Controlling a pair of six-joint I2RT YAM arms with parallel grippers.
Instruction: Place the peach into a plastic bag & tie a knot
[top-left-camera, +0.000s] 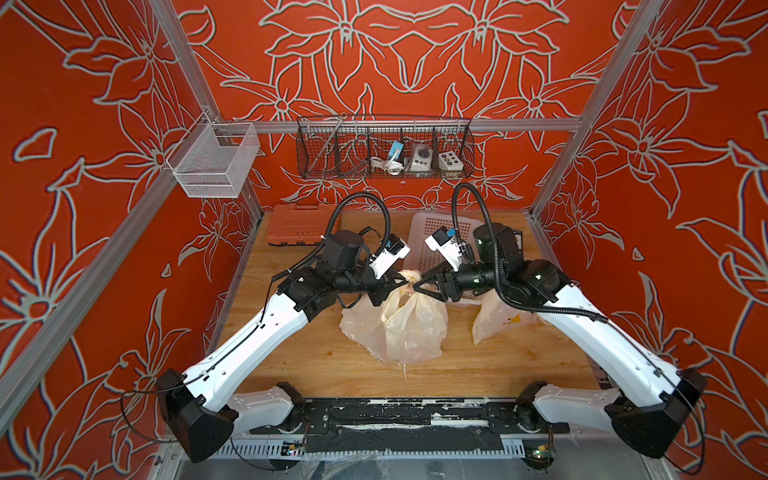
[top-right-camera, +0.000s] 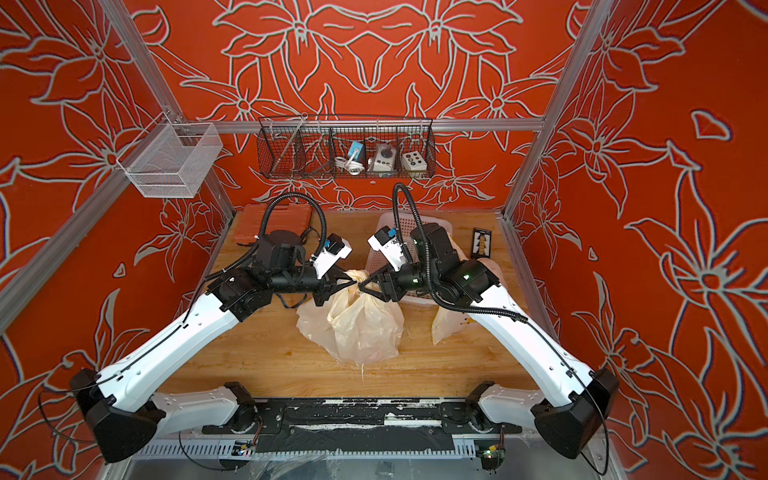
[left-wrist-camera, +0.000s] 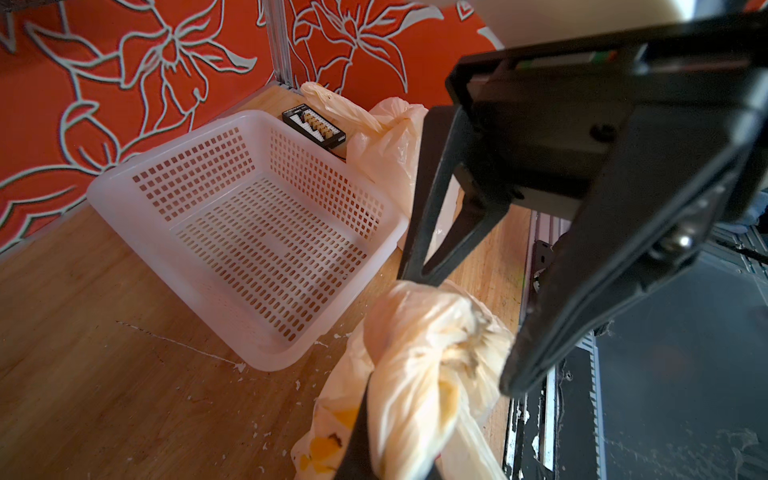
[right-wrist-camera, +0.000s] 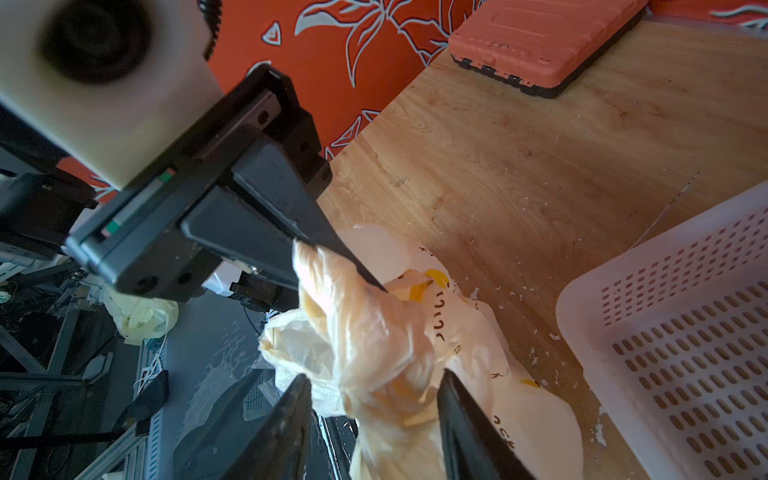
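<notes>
A cream plastic bag (top-left-camera: 416, 328) stands on the table between the arms, its neck gathered and twisted upward. My left gripper (top-left-camera: 402, 281) is shut on the bag near the top of that neck; the right wrist view shows its two fingers close together, with crumpled plastic (right-wrist-camera: 364, 328) rising against them. Opposite it, my right gripper stands open, its fingers (right-wrist-camera: 294, 436) spread to either side of the neck. The left wrist view also shows these right fingers (left-wrist-camera: 436, 192) wide apart around the bunched plastic. No peach can be seen; the bag's contents are hidden.
A pale perforated basket (left-wrist-camera: 372, 268) sits empty close behind the bag. Another plastic bag (top-left-camera: 500, 320) lies to the right, partly under the right arm. At the back are a red case (top-left-camera: 300, 228) and a small black box (top-right-camera: 481, 243). Bare table shows at the front.
</notes>
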